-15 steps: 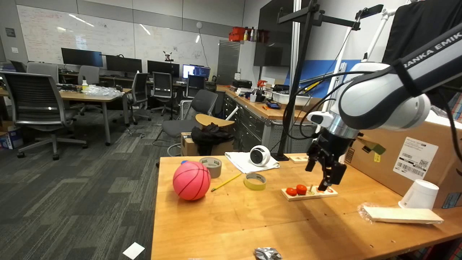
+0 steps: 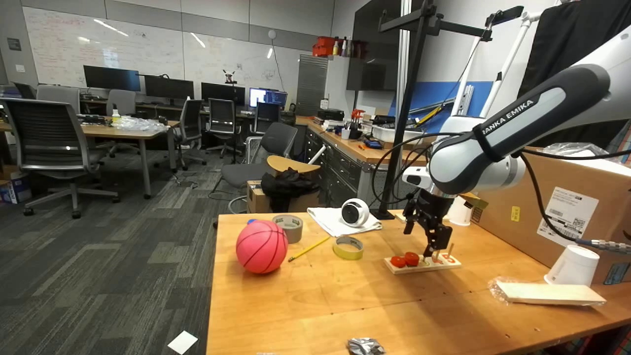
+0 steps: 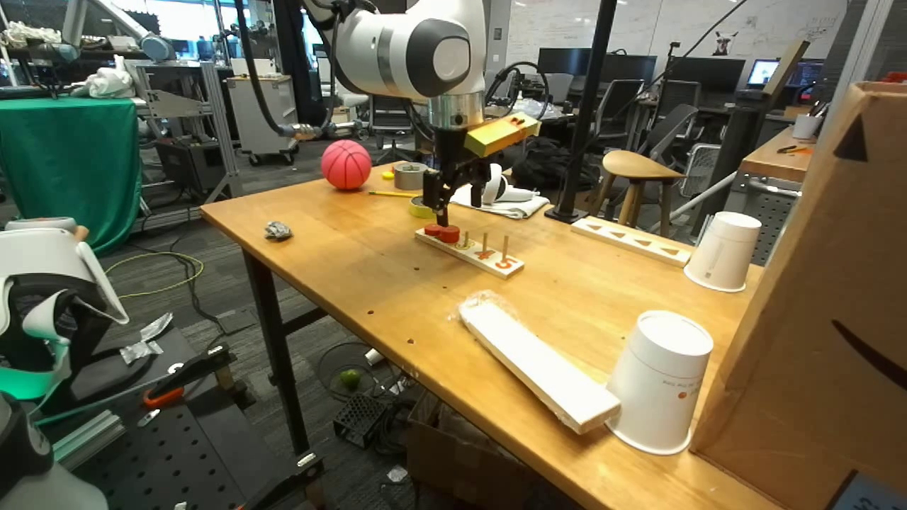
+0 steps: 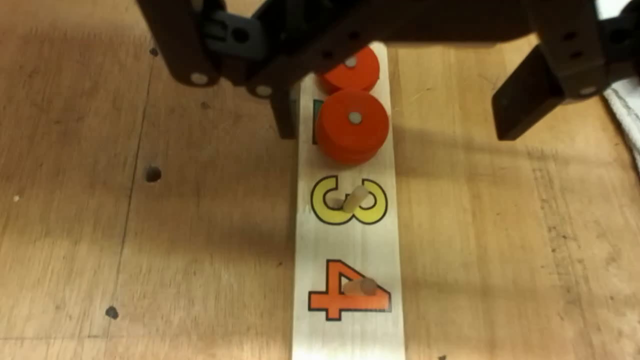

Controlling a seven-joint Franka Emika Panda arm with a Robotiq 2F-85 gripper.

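A pale wooden number board (image 4: 348, 336) with upright pegs lies on the table. Red discs sit on its first two pegs: the nearer red disc (image 4: 352, 123) is a short stack, with the peg top showing, and the farther red disc (image 4: 355, 69) is partly covered by my gripper. Bare pegs rise from the yellow 3 (image 4: 375, 207) and the orange 4 (image 4: 333, 300); the 5 end (image 3: 505, 263) shows a bare peg too. My open gripper hangs above the board, one finger by its left edge, the other well off its right side. The gap holds nothing gripped.
Yellow tape (image 2: 348, 248), a pencil (image 2: 308, 249), grey tape (image 2: 288, 228) and a pink ball (image 2: 262, 247) lie left of the board. A wrapped plank (image 3: 540, 361), white cups (image 3: 661, 382) and a cardboard box (image 3: 808, 340) occupy the other side. The table's near middle is clear.
The arm and gripper have moved left in exterior view 1, from over the board's 4–5 end toward the red discs. The board and discs look unmoved.
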